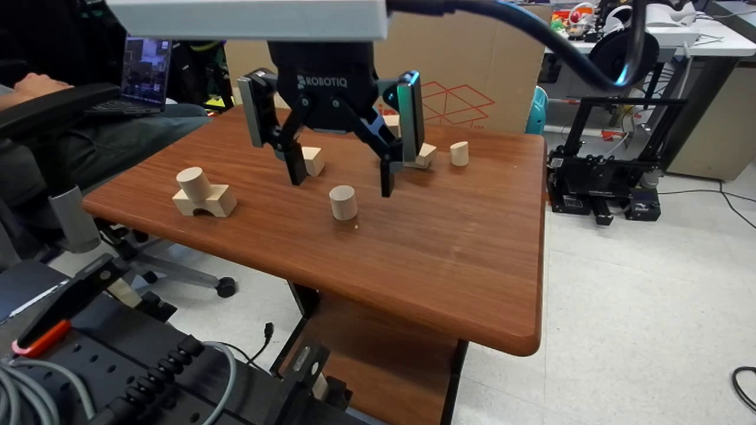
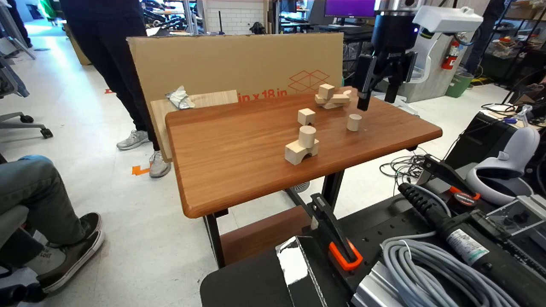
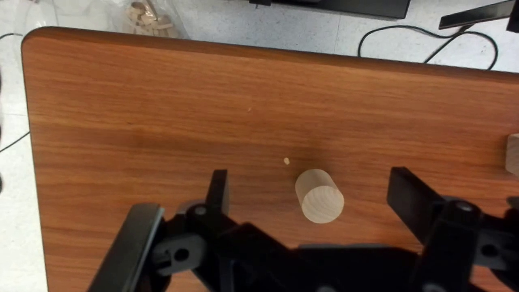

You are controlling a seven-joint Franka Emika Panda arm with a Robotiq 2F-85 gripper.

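Observation:
A pale wooden cylinder (image 1: 344, 203) stands upright on the brown table, and in the wrist view the same cylinder (image 3: 319, 197) appears between and below my fingertips. My gripper (image 1: 341, 185) hangs above the tabletop, wide open and empty. From the second exterior view, the gripper (image 2: 377, 102) is higher than the cylinder (image 2: 353, 122) and apart from it. Another cylinder (image 2: 307, 136) rests on top of an arch block (image 2: 300, 152) near the table's front edge. A small notched block (image 2: 306, 117) sits alone behind that pair.
Toward the back, a stack of plank blocks (image 2: 332, 100) carries a cube (image 2: 326, 91). A short slant-topped cylinder (image 1: 459, 153) stands right of the stack. An upright cardboard panel (image 2: 230, 64) closes off the far side. The tabletop (image 1: 453, 248) is bare at the front right.

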